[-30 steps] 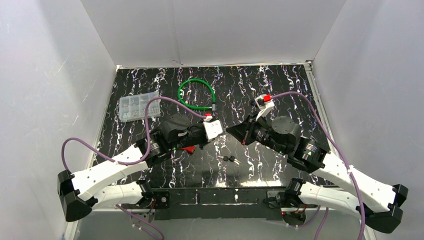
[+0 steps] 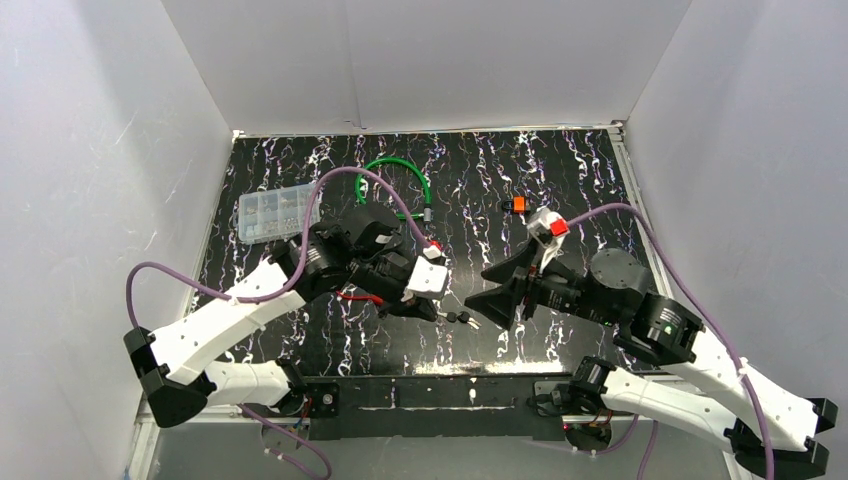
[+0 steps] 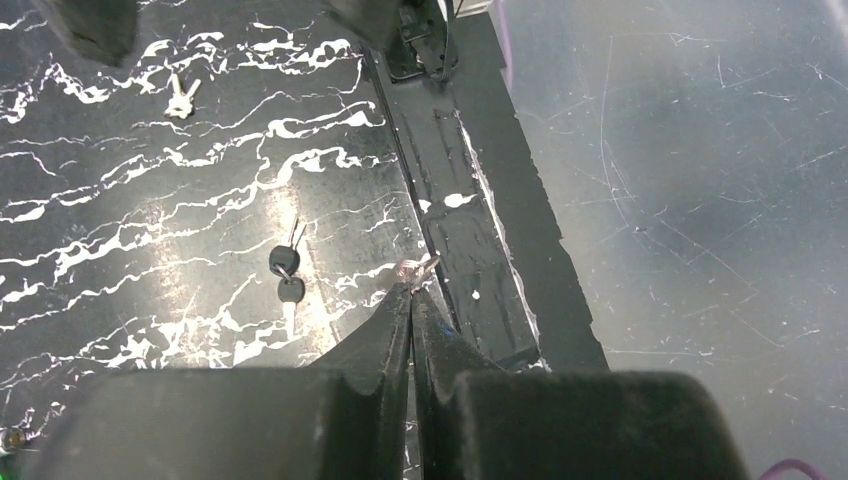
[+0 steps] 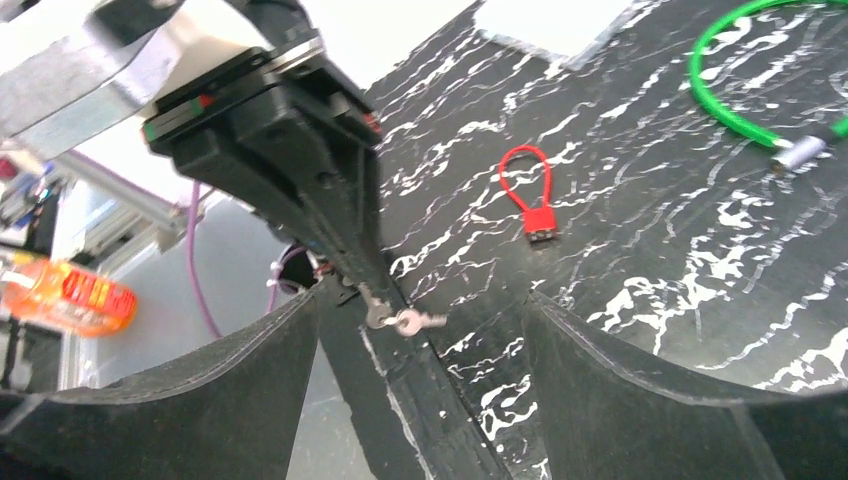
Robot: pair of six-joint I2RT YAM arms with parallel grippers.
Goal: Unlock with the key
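Note:
My left gripper is shut on small silver keys, which stick out past its fingertips. The right wrist view shows these keys dangling from the left gripper's tip, above the table's front edge. My right gripper stands open to the right of the left one, with nothing between its fingers. A red lock with a cable loop lies on the table beyond them. Toward the back are an orange padlock and a green cable lock.
Black-headed keys lie on the marbled table, and a separate silver key set lies further off. A clear compartment box sits at the back left. The back right of the table is mostly clear.
My right gripper has opened and moved right, away from the left gripper, which it was close to earlier. The left gripper has tilted and shifted slightly toward the front.

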